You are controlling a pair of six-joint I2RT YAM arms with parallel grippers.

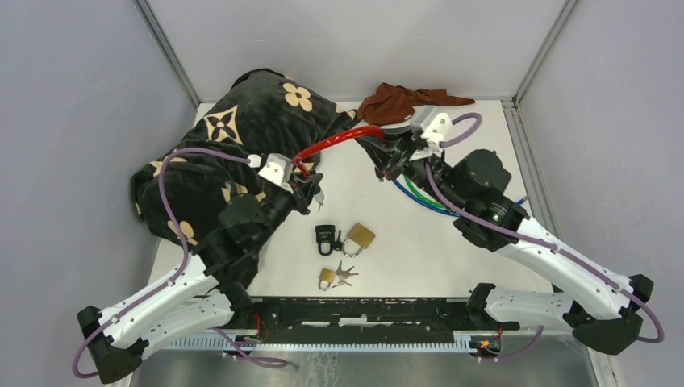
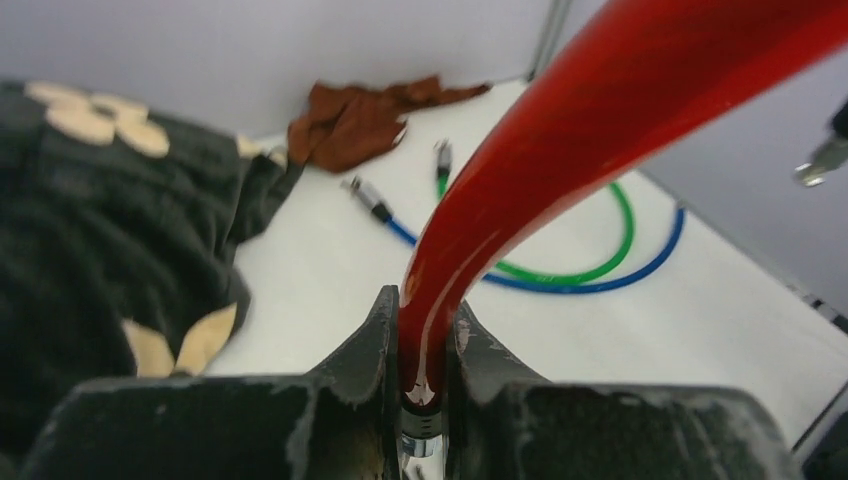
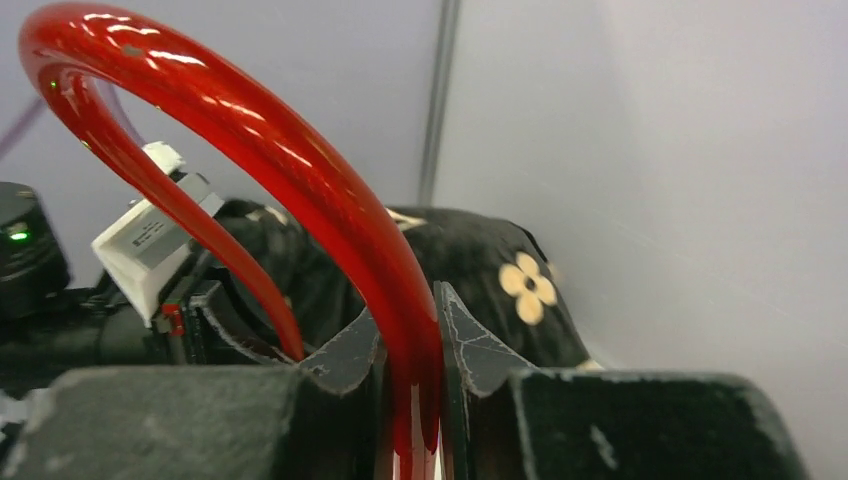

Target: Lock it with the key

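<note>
A glossy red cable (image 1: pixel 339 139) arches between my two grippers, above the table. My left gripper (image 1: pixel 303 192) is shut on one end of it; in the left wrist view the red cable (image 2: pixel 425 345) rises from between the fingers, with a dark and metal end piece (image 2: pixel 421 425) showing below. The right gripper (image 1: pixel 385 157) is shut on another part of the cable (image 3: pixel 405 330), which curves up and leftward in the right wrist view. A bunch of keys (image 1: pixel 344 274) lies near the table's front edge. Whether a key is in the cable's lock cannot be made out.
Blue (image 2: pixel 540 286) and green (image 2: pixel 627 225) cables lie at the right. Brass padlocks (image 1: pixel 360 235) (image 1: pixel 327 276) and a black padlock (image 1: pixel 325 237) sit front centre. A dark flowered blanket (image 1: pixel 234 145) fills the left; a brown cloth (image 1: pixel 395 103) lies at the back.
</note>
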